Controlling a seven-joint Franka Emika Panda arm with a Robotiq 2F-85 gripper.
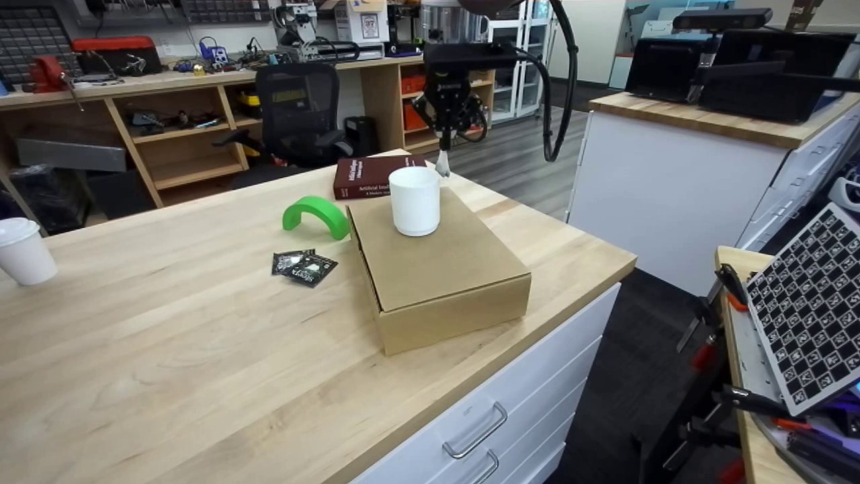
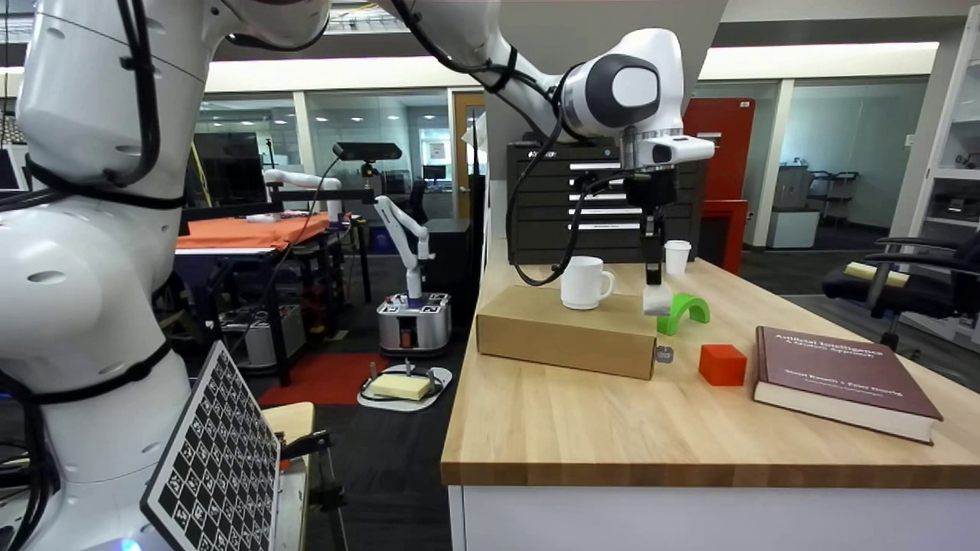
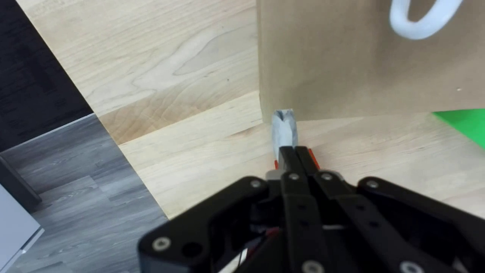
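My gripper is shut on a small pale packet that juts out past the fingertips. In exterior view 2 the packet hangs beyond the near right corner of a brown cardboard box, above the table. From the wrist the fingers point down, with the packet's tip overlapping the box corner in the picture. A white mug stands upright on the box. Beneath the gripper, mostly hidden by the fingers in the wrist view, lies a red block.
A green arch, two dark sachets and a thick maroon book lie around the box. A lidded white cup stands at the far left. The table's left half is mostly clear in exterior view 1, apart from a white cup, the sachets and the green arch.
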